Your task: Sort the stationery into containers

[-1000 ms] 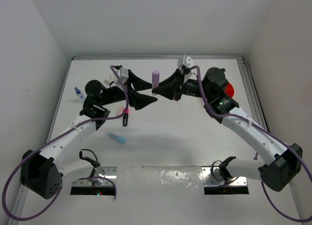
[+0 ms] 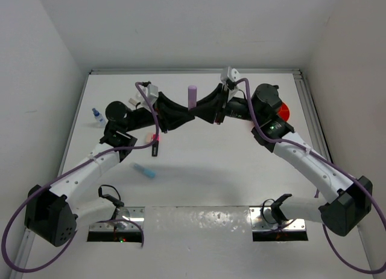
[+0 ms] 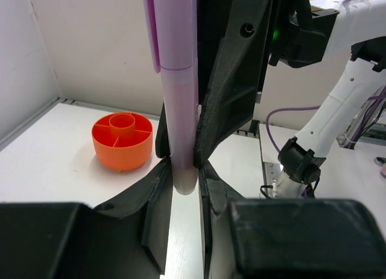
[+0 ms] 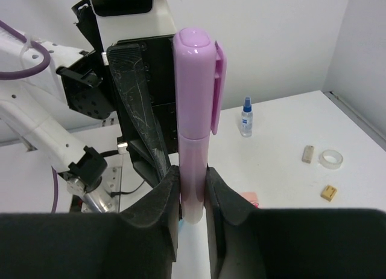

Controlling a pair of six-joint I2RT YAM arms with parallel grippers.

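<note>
A purple pen [image 2: 192,96] with a clip stands upright between the two grippers at the centre, filling much of both wrist views [image 3: 178,92] [image 4: 194,92]. My left gripper [image 2: 188,113] is shut on its lower end; in the left wrist view its fingertips [image 3: 158,188] meet at the pen. My right gripper [image 2: 200,112] also reaches the pen's lower part from the other side, its fingers close round it; whether it still grips is hard to tell. An orange round divided container [image 3: 122,152] sits at the table's right, mostly hidden behind the right arm in the top view.
On the left of the table lie a spray bottle [image 2: 98,116], a blue item [image 2: 144,170], a black-and-pink item [image 2: 155,147], a tape roll [image 4: 331,159] and small blocks [image 4: 329,192]. The front middle is clear.
My left gripper, open about a second ago, has shut round the pen's lower end. The pen and right arm stay nearly in place.
</note>
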